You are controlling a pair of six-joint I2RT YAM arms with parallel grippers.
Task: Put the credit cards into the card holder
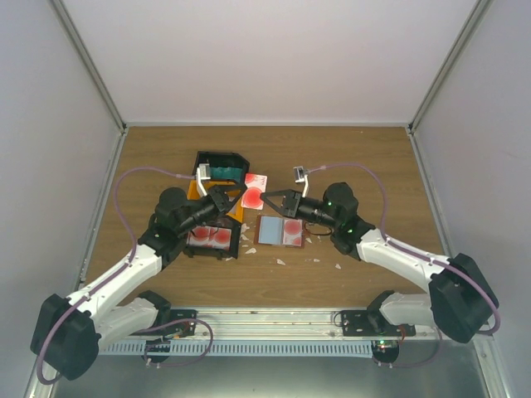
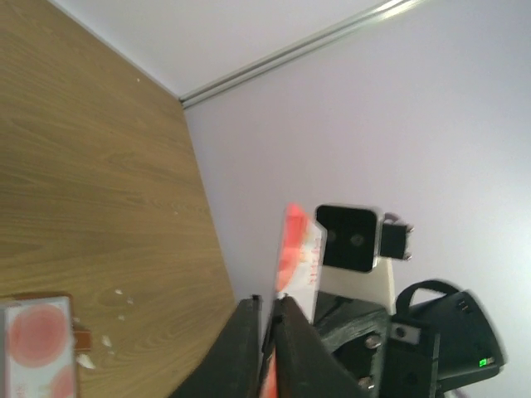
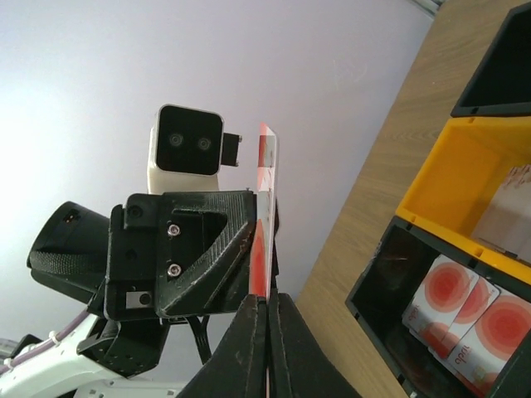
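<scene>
A red-and-white credit card [image 2: 289,257] stands between the two grippers above the table. My right gripper is shut on it; the right wrist view shows the card nearly edge-on. My left gripper is slightly open around the other side of the card, its blurred fingers [image 2: 242,340] a little apart and the card slanting between them. In the top view the card [image 1: 254,192] bridges both fingertips. The brown card holder [image 1: 270,230] lies spread flat on the table below, a red-and-white card [image 1: 293,233] in its right half.
Under the left arm stand bins: a black one [image 1: 242,156] with green contents, a yellow one [image 3: 426,186] with pale cards, and a black one [image 3: 362,290] with several red-and-white cards. White scraps [image 1: 280,262] lie around the holder. Bare wood extends right and behind.
</scene>
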